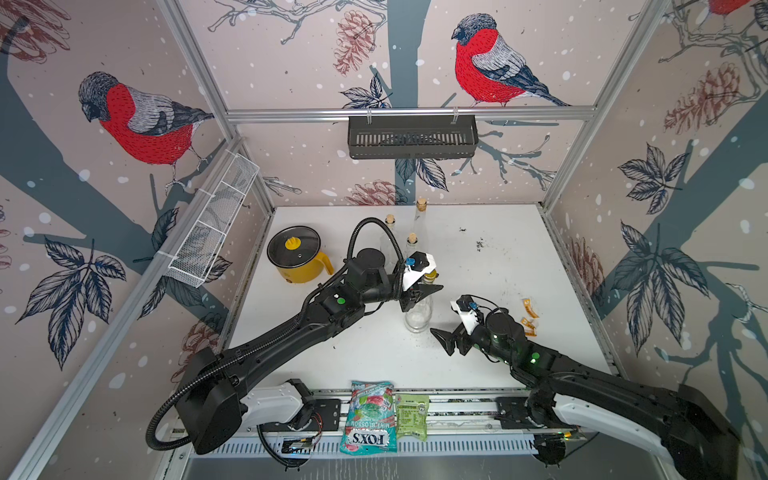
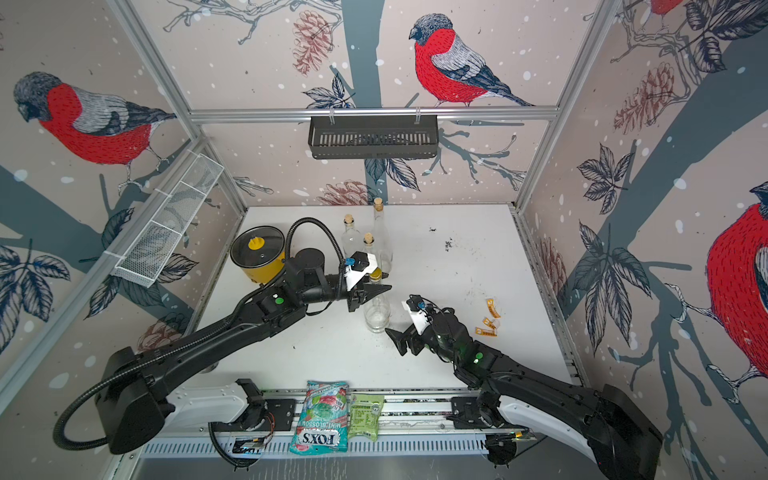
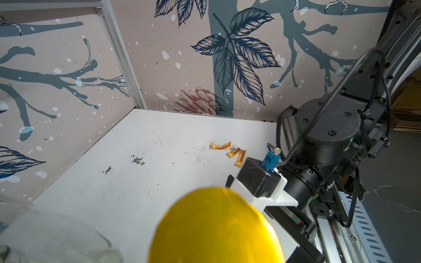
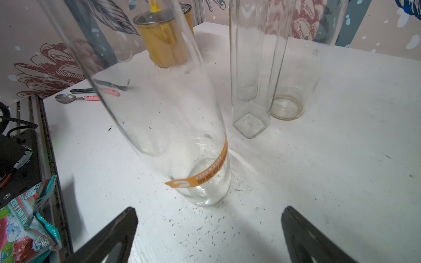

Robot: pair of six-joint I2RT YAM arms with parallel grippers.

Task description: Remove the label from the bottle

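A clear glass bottle with an orange label low on its body stands on the white table. In both top views my left gripper is at the bottle's top, where a yellow cap shows; this yellow top fills the lower middle of the left wrist view, and the gripper is shut on it. My right gripper stands open low in front of the bottle, facing the label, with nothing between its fingers.
More clear bottles stand behind. A yellow pot is at back left, spoons at the left edge. Orange strips lie on the table at right. Bags lie along the front edge. The back right has dark crumbs scattered on it.
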